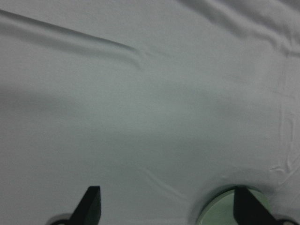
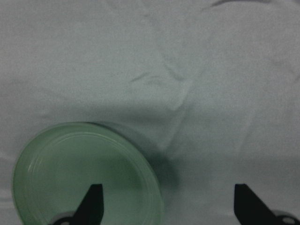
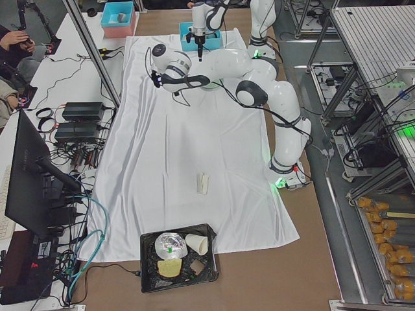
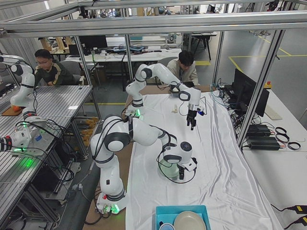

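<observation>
A round pale green plate lies on the white cloth, seen also in the camera right view (image 4: 168, 168) partly behind an arm, and at the lower right edge of the left wrist view (image 1: 220, 211). My left gripper is open above the cloth, one finger over the plate's edge. My right gripper is open, one finger over the plate and the other over bare cloth. Nothing is between either pair of fingers.
A blue bin (image 4: 160, 213) with dishes is at one end of the cloth. A black tray (image 3: 149, 278) with a foil item, cup and sponge is at the other. A small pale strip (image 3: 202, 183) lies between. The middle cloth is largely clear.
</observation>
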